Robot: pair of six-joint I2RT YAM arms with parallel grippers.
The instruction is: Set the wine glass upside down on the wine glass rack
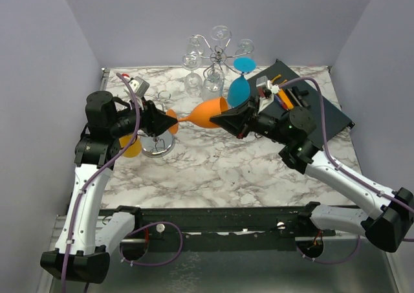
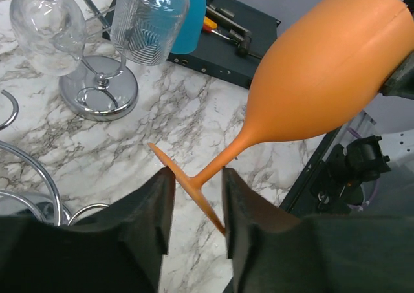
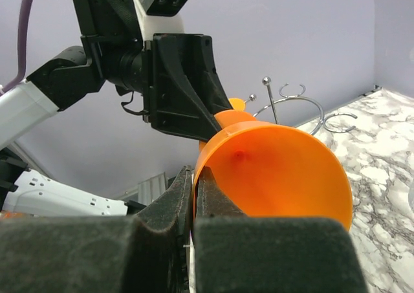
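Observation:
An orange wine glass (image 1: 206, 112) hangs sideways above the table, its bowl to the right and its foot to the left. My right gripper is shut on the thin rim of its bowl, one finger inside. The glass's foot (image 2: 208, 207) lies between the parted fingers of my left gripper; whether both fingers touch it cannot be told. A silver rack (image 1: 157, 145) stands under the left arm, partly hidden, with a yellow glass (image 1: 131, 147) on it. Another silver rack (image 1: 218, 55) at the back carries several clear glasses and a blue one (image 1: 240, 89).
A black case (image 1: 336, 115) with tools lies at the back right. The marble tabletop (image 1: 213, 170) is bare at the front and middle. Walls (image 1: 39, 79) rise close on the left, right and back.

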